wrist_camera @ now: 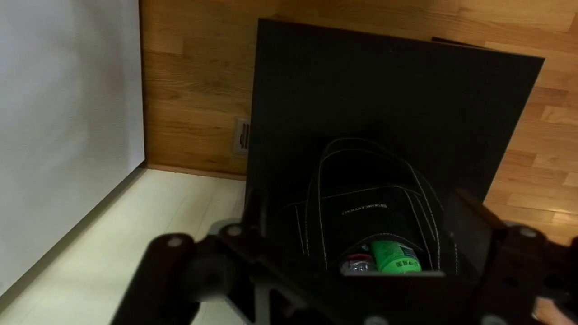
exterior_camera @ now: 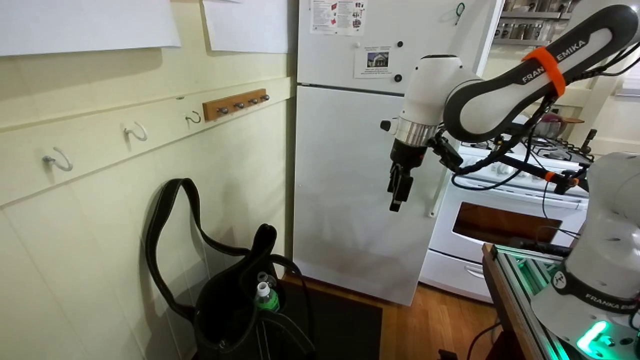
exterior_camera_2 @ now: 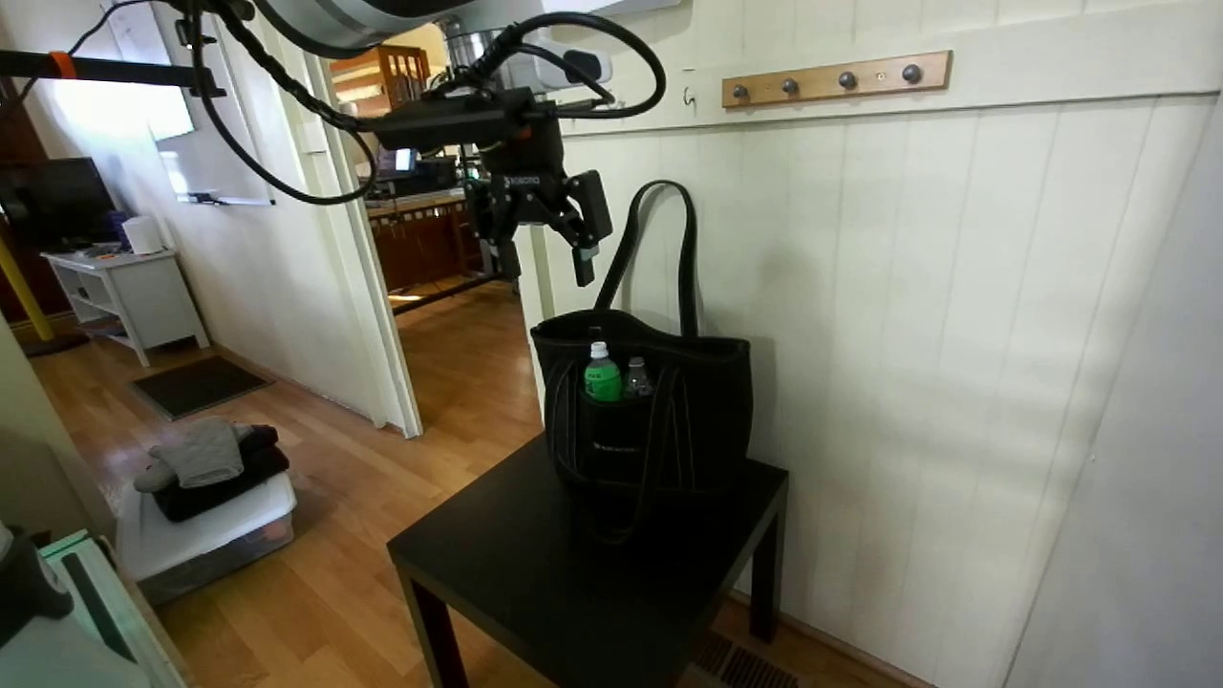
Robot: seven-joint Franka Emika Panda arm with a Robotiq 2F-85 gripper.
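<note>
A black tote bag (exterior_camera_2: 717, 401) stands upright on a low black table (exterior_camera_2: 493, 545), close to the wall. Its front pocket holds a green-labelled bottle (exterior_camera_2: 602, 376) and a clear bottle (exterior_camera_2: 637, 377), both with their tops showing. One long strap (exterior_camera: 157, 246) rises in a loop against the wall. My gripper (exterior_camera_2: 547, 273) hangs open in the air, its fingers pointing down and nothing between them. From the first exterior view, the gripper (exterior_camera: 396, 198) is in front of the fridge, right of the bag and higher. Looking down, the wrist view has the bag's pocket and green bottle (wrist_camera: 395, 257) low in the frame, partly covered by the gripper.
Wall hooks (exterior_camera: 137, 132) and a wooden peg rack (exterior_camera: 237, 104) line the rail above the bag. The white fridge (exterior_camera: 354, 192) and stove (exterior_camera: 504, 222) stand at the back. A plastic bin (exterior_camera_2: 206, 533) with folded clothes sits on the floor. The table's front part is clear.
</note>
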